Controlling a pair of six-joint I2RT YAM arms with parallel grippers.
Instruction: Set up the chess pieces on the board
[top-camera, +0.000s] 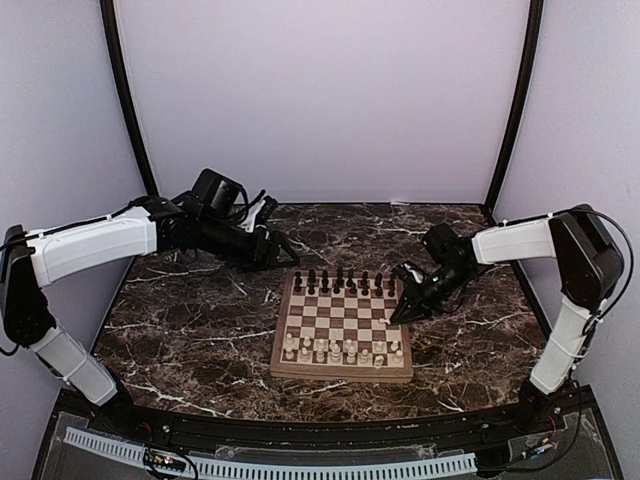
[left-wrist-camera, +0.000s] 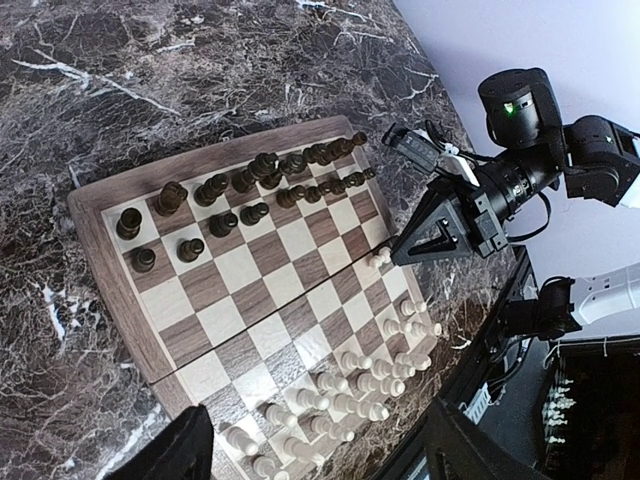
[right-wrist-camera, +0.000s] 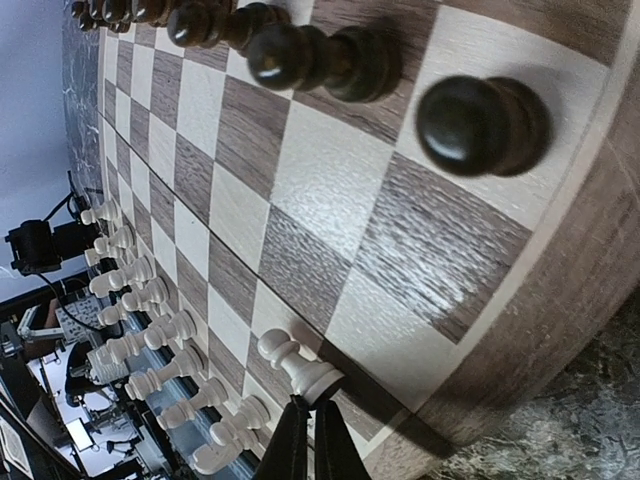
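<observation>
A white pawn (right-wrist-camera: 300, 365) hangs tilted at the fingertips of my right gripper, which is shut on its base. It is over the board's right side near the middle fold, with its head pointing left; in the left wrist view the pawn (left-wrist-camera: 380, 257) shows beside that gripper's tips. The chessboard (top-camera: 340, 371) has dark pieces (top-camera: 338, 283) standing in two rows at the far side. White pieces (top-camera: 335, 352) stand along the near side. Left of the board's far corner, my left gripper (top-camera: 284, 258) is part open, its fingers (left-wrist-camera: 180, 450) apart and empty.
A dark pawn (right-wrist-camera: 480, 125) stands near the board's right edge, close to the right gripper's side. The board's middle rows are bare apart from the held pawn. Marble tabletop (top-camera: 210, 330) lies clear to the left.
</observation>
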